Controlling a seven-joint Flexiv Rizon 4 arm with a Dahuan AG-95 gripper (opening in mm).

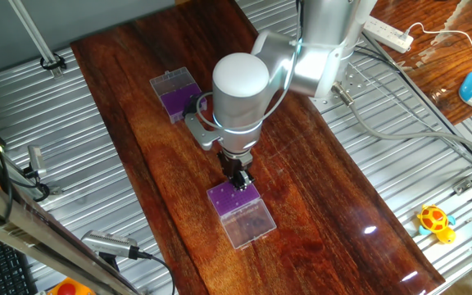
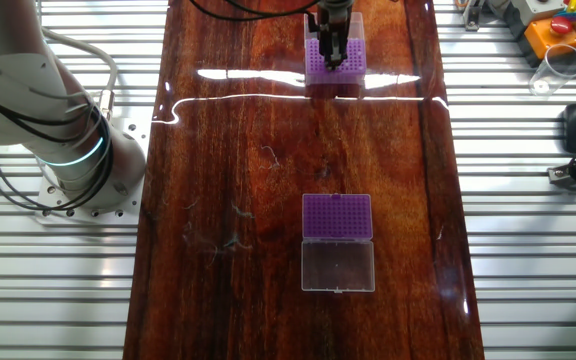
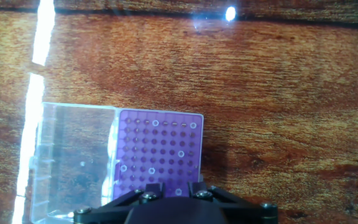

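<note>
My gripper hangs over the near edge of a purple perforated rack (image 3: 160,146) in a clear box. Its two fingers stand apart, and a small whitish ring is visible between them. Several small whitish rings, one of them a ring (image 3: 181,154) near the rack's right side, sit scattered among the holes. The box's transparent lid (image 3: 76,162) lies folded open to the left in the wrist view. Exterior view 1 has the gripper (image 1: 240,179) at the edge of this rack (image 1: 231,198); whether the tips touch it cannot be made out.
A second open box with a purple rack (image 2: 336,217) and clear lid (image 2: 338,266) lies farther along the wooden table (image 2: 238,300). Bare wood separates the two boxes. A toy turtle (image 1: 437,223) and a clear cup (image 2: 558,70) are off the table board.
</note>
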